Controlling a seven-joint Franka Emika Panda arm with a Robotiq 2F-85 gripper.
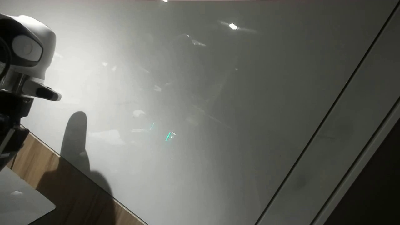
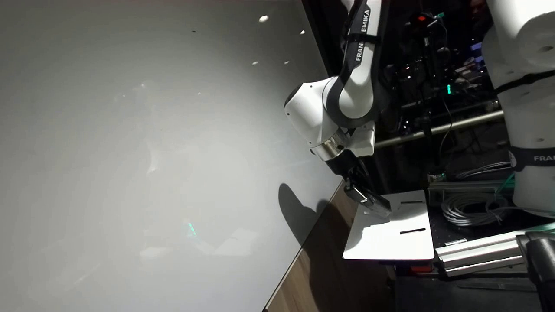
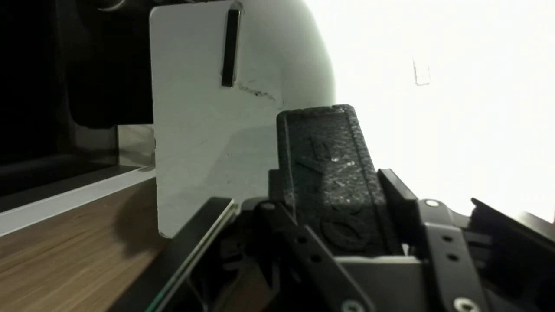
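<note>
A dark grey block [image 3: 328,156] with a rough, felt-like face and raised markings fills the middle of the wrist view. My gripper is shut on it, one finger along each side. In exterior view 2 the gripper [image 2: 357,188] points down and to the right, the dark block [image 2: 378,206] over a white plate [image 2: 382,249]. Whether the block touches the plate cannot be told. At the left edge of exterior view 1 only part of the gripper [image 1: 13,137] shows, and the block is out of sight there.
A large glossy white board [image 1: 210,168] lies beside the plate, bare but for reflections and shadow. Between them runs a wooden strip [image 1: 80,183]. Coiled cables [image 2: 468,210], metal rails [image 2: 484,249] and another white arm [image 2: 536,114] stand at the right.
</note>
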